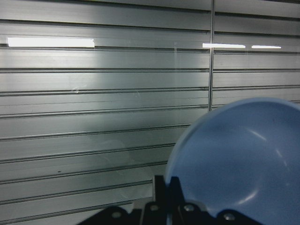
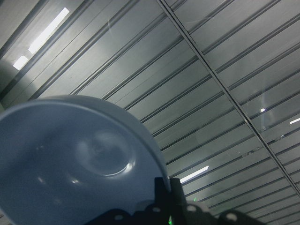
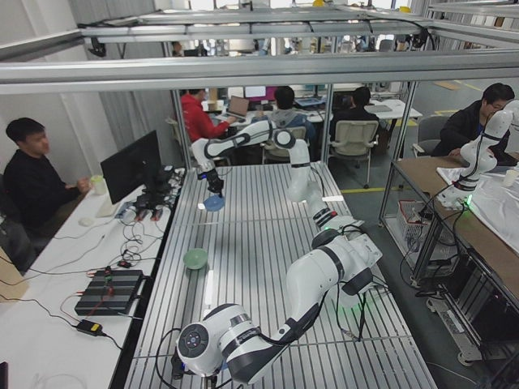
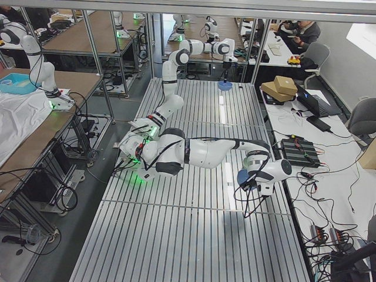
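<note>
Two blue bowls are held by the grippers. The far one [image 3: 214, 203] hangs from my right gripper, shut on its rim at the back of the table. The near one [image 1: 239, 164] is in my left gripper, shut on its rim; in the camera right view that bowl [image 4: 241, 176] is in plain sight at the far end. A green bowl [image 3: 195, 258] stands on the slatted metal table [image 3: 243, 292], toward its left side between the grippers.
A white desk [image 3: 49, 284] with monitor [image 3: 134, 166], cables and black boxes [image 3: 109, 292] runs along the left edge, with a seated person [image 3: 36, 174]. Frame posts and beams surround the table. The middle of the table is mostly clear.
</note>
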